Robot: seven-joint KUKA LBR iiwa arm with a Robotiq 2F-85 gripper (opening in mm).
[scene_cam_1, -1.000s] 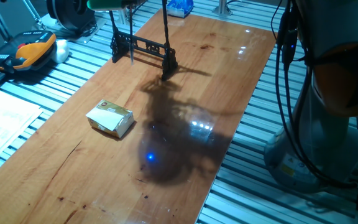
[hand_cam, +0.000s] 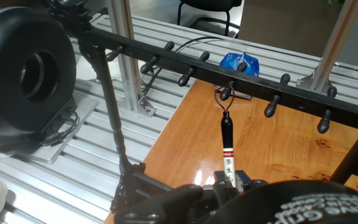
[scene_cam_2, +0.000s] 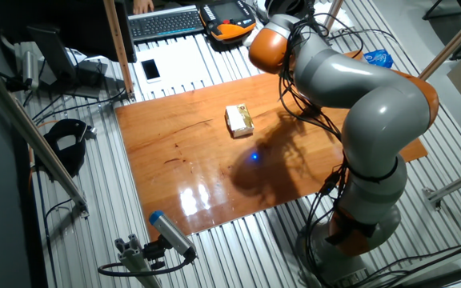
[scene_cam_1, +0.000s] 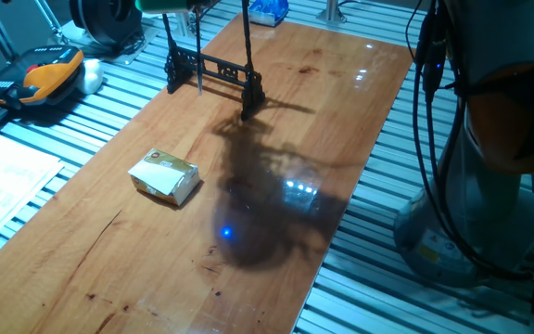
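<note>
A calligraphy brush with a black top and a white lettered handle hangs by its cord loop from a peg of the black rack. In the wrist view my gripper is at the lower edge, its fingertips close around the visible lower handle. Its dark body covers what lies below, so I cannot tell whether the fingers grip the handle. The slim lower part of the brush shows between the rack's legs in exterior view 1. My gripper is not clearly visible in the exterior views.
A small white and gold box lies on the wooden board, well in front of the rack. A blue packet is behind the rack. The arm stands along the board's side. Much of the board is bare.
The arm's shadow and blue light spot have shifted slightly on the board. The brush's lower end has moved a touch to the right in exterior view 1. The box and rack are unmoved.
</note>
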